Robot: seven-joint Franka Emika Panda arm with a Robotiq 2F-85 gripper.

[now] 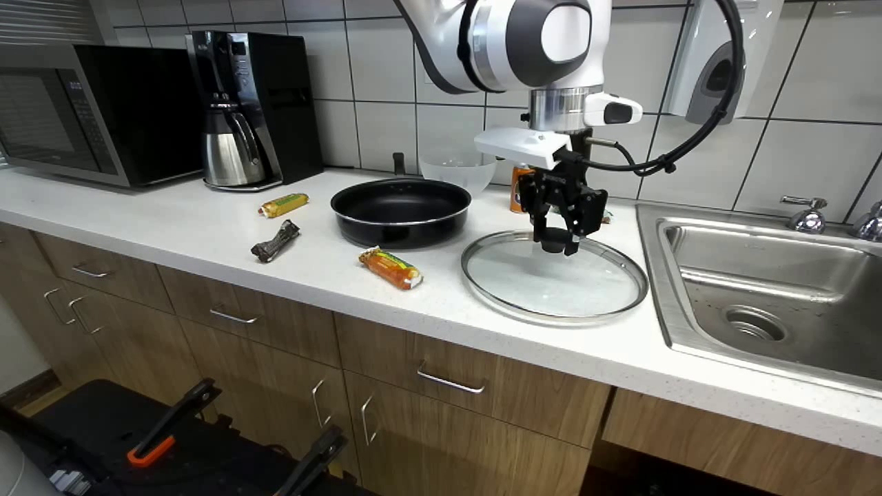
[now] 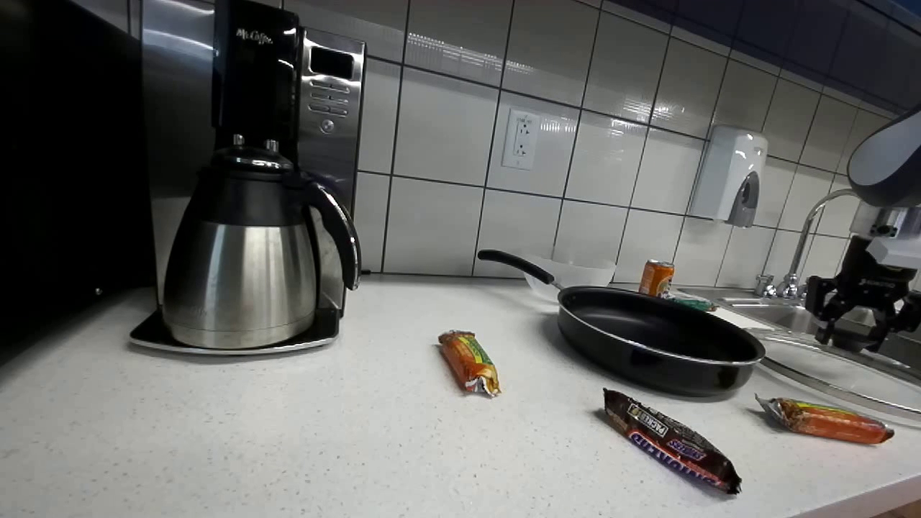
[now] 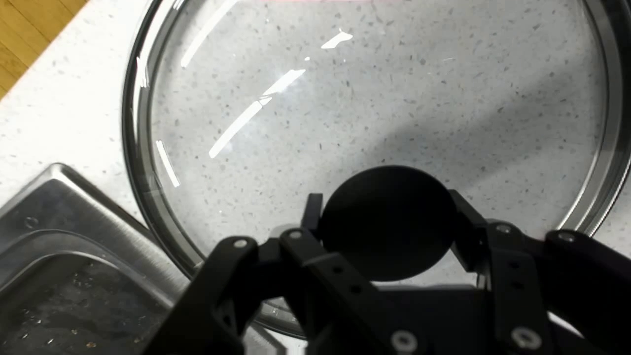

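Note:
In the wrist view the round black knob (image 3: 387, 236) sits between the two fingers of my gripper, which is shut on it. The knob belongs to a clear glass lid (image 1: 541, 285) with a metal rim, lying roughly level at the counter, between the pan and the sink. Whether its rim fully touches the counter, I cannot tell. A black frying pan (image 1: 401, 223) stands uncovered to the left of the lid, its inside looking empty.
An orange-wrapped bar (image 1: 391, 267), a dark-wrapped bar (image 2: 671, 439) and a yellow-wrapped bar (image 1: 283, 205) lie around the pan. A clear bowl (image 1: 459, 169) and an orange can (image 1: 519, 189) stand behind. The sink (image 1: 665, 302) borders the lid's right side.

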